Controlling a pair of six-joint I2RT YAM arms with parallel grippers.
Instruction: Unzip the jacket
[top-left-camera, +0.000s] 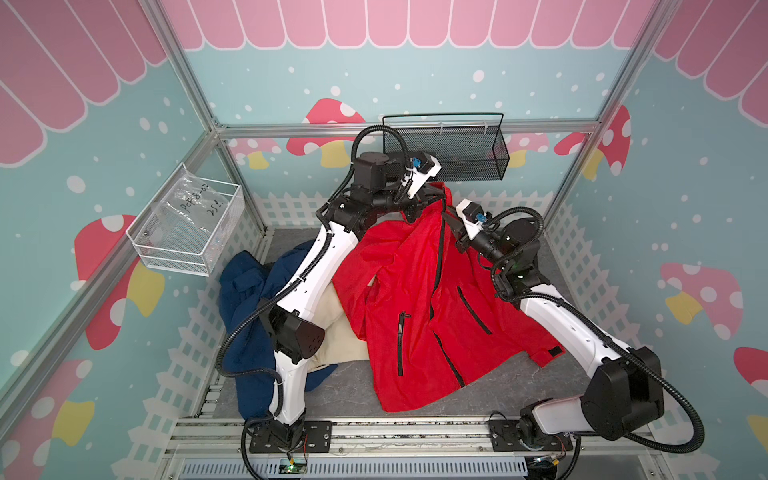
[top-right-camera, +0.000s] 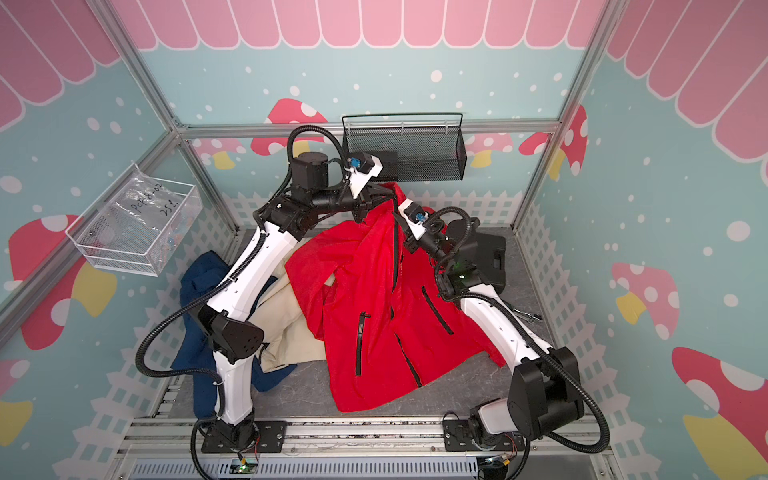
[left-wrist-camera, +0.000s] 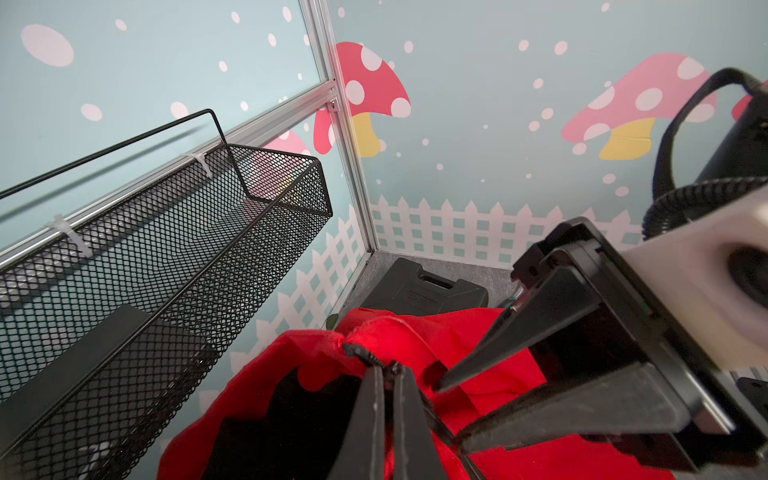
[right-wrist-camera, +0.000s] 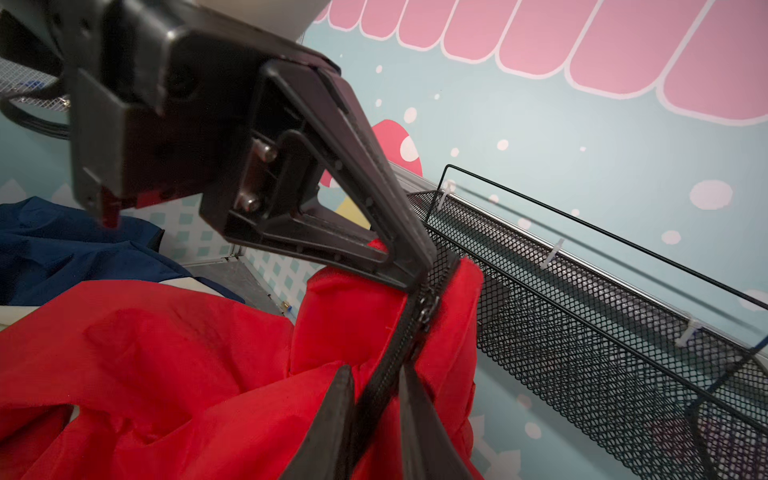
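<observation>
A red jacket (top-left-camera: 408, 280) with a black front zipper (top-left-camera: 439, 252) is raised at its collar and spreads over the table. My left gripper is shut on the jacket at the top of the zipper, beside the collar. In the right wrist view the metal slider (right-wrist-camera: 429, 308) shows just below the left fingertips. Lower on the zipper, my right gripper is part open, its fingertips on either side of the black zipper tape in that view. Whether they touch the tape cannot be told. The slider sits above them, outside their grip.
Blue cloth (top-left-camera: 248, 300) and beige cloth (top-left-camera: 336, 328) lie at the left. A black mesh basket (top-left-camera: 472, 152) hangs on the back wall close behind the collar, and a white basket (top-left-camera: 184, 228) on the left wall. A black case (top-right-camera: 488, 260) stands at the right.
</observation>
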